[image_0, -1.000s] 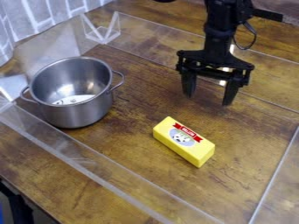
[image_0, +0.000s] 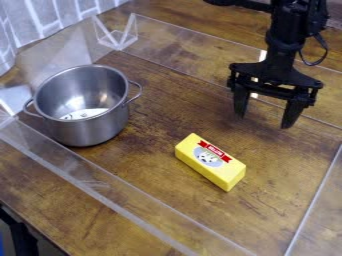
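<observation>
My black gripper (image_0: 269, 100) hangs over the wooden table at the upper right, its two fingers spread apart and open, with nothing visible between them. A yellow box (image_0: 210, 161) with a red label and a round picture lies in the lower middle, below and left of the gripper, apart from it. A steel pot (image_0: 106, 125) with two handles stands at the left; its inside shows a light patch at the bottom.
Clear plastic panels (image_0: 67, 200) edge the work area at the left, back and right. The wooden tabletop (image_0: 167, 105) between pot and gripper is clear. A dark area lies at the lower left corner.
The arm and gripper have shifted slightly to the right. The pot and yellow box have not moved.
</observation>
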